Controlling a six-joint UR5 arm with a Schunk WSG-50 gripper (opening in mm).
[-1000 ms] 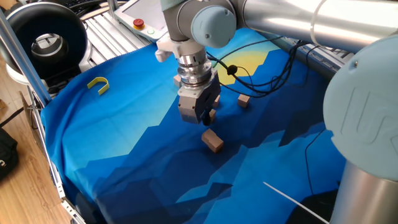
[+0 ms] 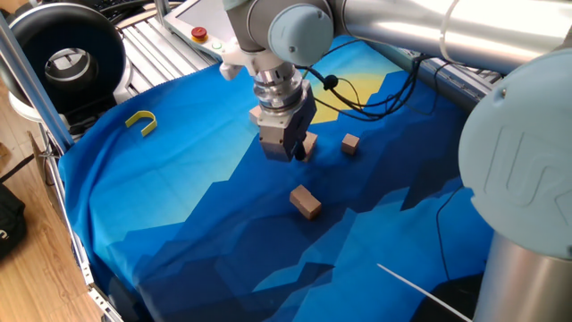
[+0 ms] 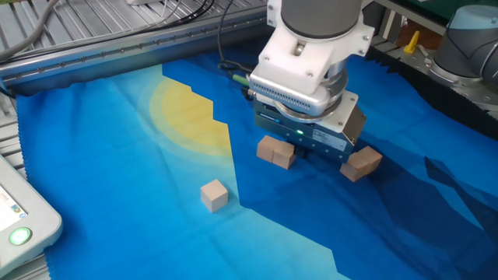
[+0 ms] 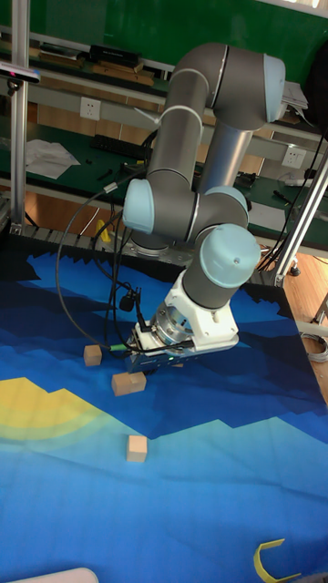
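Observation:
My gripper [image 2: 299, 157] points down over the blue cloth, its fingertips mostly hidden by its own body, so whether it is open or shut is unclear. Beside it, partly covered in exterior view 1, is a wooden block [image 2: 309, 146]. A longer wooden piece [image 2: 304, 203] lies nearer that camera, and a single cube [image 2: 350, 143] rests to the right. Exterior view 2 shows small wooden blocks [image 3: 275, 152] left of the gripper [image 3: 323, 158] and a brown wooden piece [image 3: 362, 164] by its right end. A pale cube [image 3: 215, 195] sits apart on the light blue area.
A yellow curved piece [image 2: 141, 122] lies at the cloth's left in exterior view 1. The teach pendant [image 3: 23, 222] is at the edge in exterior view 2. Black cables [image 2: 393, 98] loop by the wrist. Much of the cloth is clear.
My gripper has shifted a little upward in exterior view 1, and the wrist above it has moved slightly left. The longer wooden piece and the cube on the right have stayed put.

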